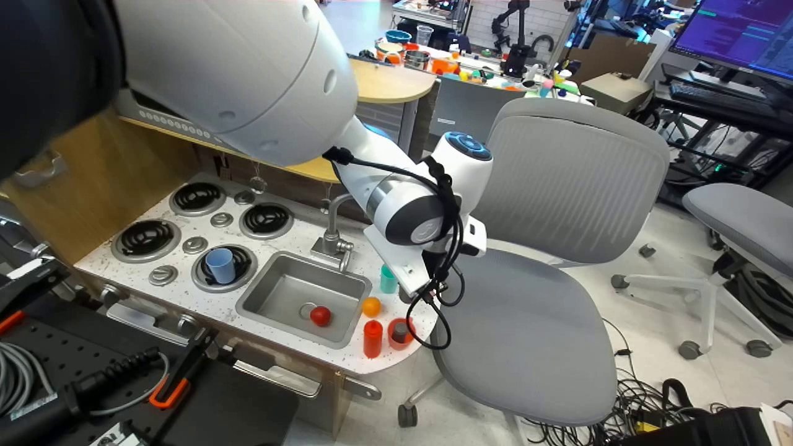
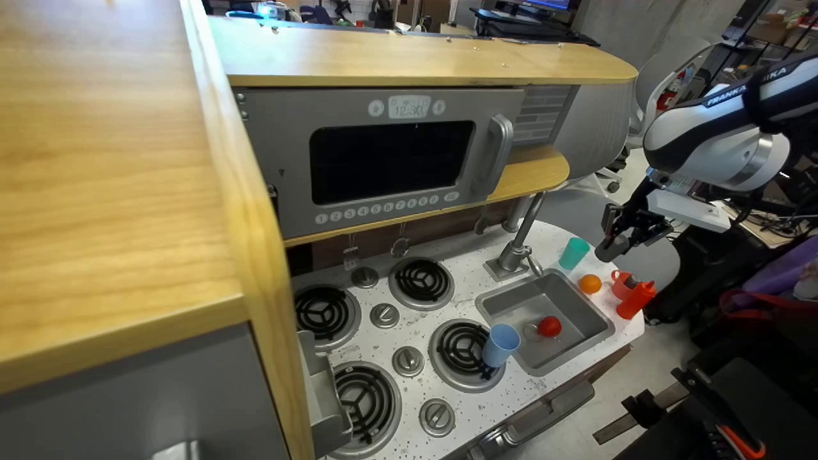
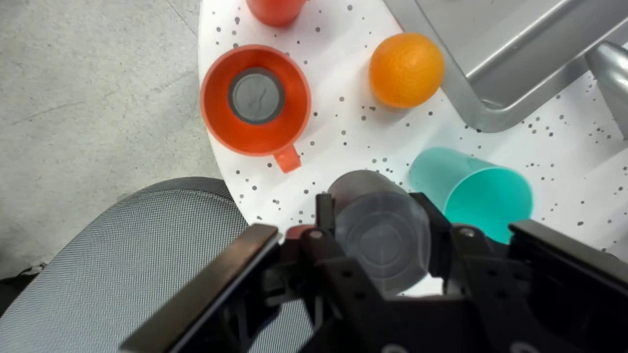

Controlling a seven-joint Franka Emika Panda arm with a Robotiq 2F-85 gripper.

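Observation:
My gripper is shut on a grey, partly see-through cylinder (image 3: 382, 235), a finger on either side of it. In exterior view 2 this grey cylinder (image 2: 611, 248) hangs tilted above the rounded end of the counter. The orange-red cup (image 3: 256, 144) stands to the left in the wrist view, with a grey round piece (image 3: 256, 96) inside. To the right, a teal cup (image 3: 435, 170) is close to the held cylinder. An orange ball (image 3: 406, 70) lies beside the sink. In exterior view 1 the arm hides the fingers and the held cylinder.
A red bottle (image 1: 373, 339) stands near the counter's front edge. The sink (image 1: 279, 301) holds a red ball (image 1: 320, 316), and a blue cup (image 1: 220, 266) is on a burner. A grey chair (image 1: 531, 334) adjoins the counter's end. The faucet (image 2: 512, 253) rises behind the sink.

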